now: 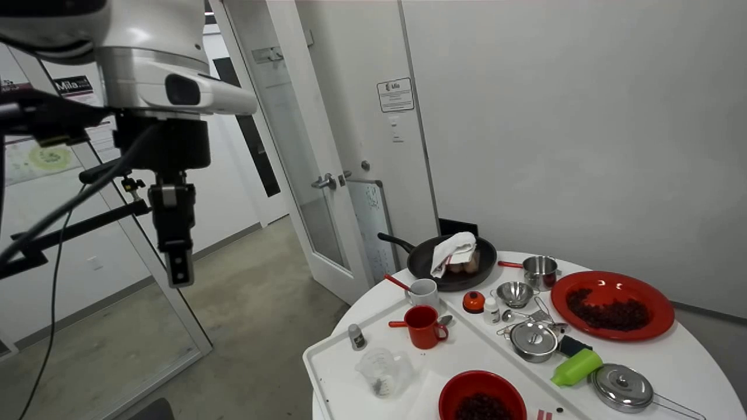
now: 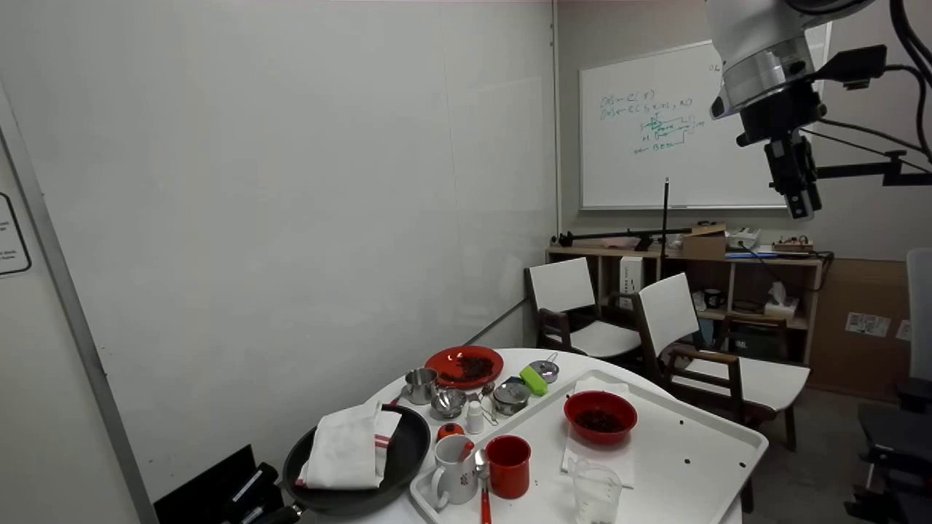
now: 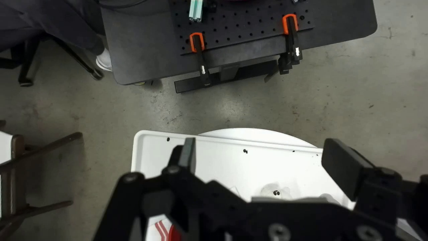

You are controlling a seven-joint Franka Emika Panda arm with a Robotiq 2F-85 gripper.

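Observation:
High above the floor, to the side of the round table, hangs my gripper (image 1: 181, 276). Its two fingers stand wide apart in the wrist view, with nothing between them; one dark finger (image 3: 341, 166) is at the right. On the white tray (image 2: 699, 476) sits a red bowl (image 2: 601, 418) holding dark bits. A clear plastic cup (image 2: 596, 493) stands near it, with a few dark bits in its bottom. Close by are a red mug (image 1: 423, 328) and a white mug (image 1: 424, 293). A large red plate (image 1: 662, 308) carries more dark bits at the table's far side.
A black pan (image 1: 420, 262) with a cloth is at the table's edge. Small steel pots, a green bottle (image 1: 576, 367) and utensils crowd beside the tray. Loose dark bits dot the tray. A dark bench (image 3: 140, 48) with clamps lies across a floor gap.

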